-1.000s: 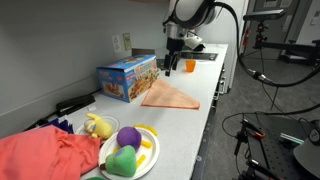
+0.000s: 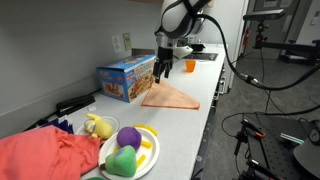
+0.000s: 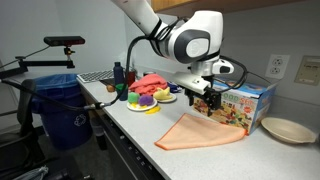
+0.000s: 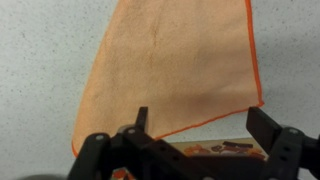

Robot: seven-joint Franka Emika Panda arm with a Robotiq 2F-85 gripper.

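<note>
A peach-orange cloth with a brighter orange edge (image 4: 175, 65) lies flat on the pale counter, filling much of the wrist view. Exterior view 1 shows the same cloth (image 2: 174, 97) in front of a colourful box (image 2: 125, 78). Above the cloth's edge near that box, my gripper stands open, its black fingers wide apart with nothing held between them. From exterior view 2, the gripper (image 3: 201, 107) appears over the back part of the cloth, close to the box (image 3: 242, 104). The exact height above the cloth is hard to judge.
A white plate (image 2: 112, 172) with toy vegetables and fruit sits near a red cloth (image 2: 45, 157). Behind my arm stands an orange cup (image 2: 190, 65). A cream bowl (image 3: 289, 130) lies beyond the box. Bare counter surrounds the cloth's front side.
Over the last second the arm has shifted left in exterior view 1, bringing the gripper nearer the box. The cloth and the other objects have stayed in place.
</note>
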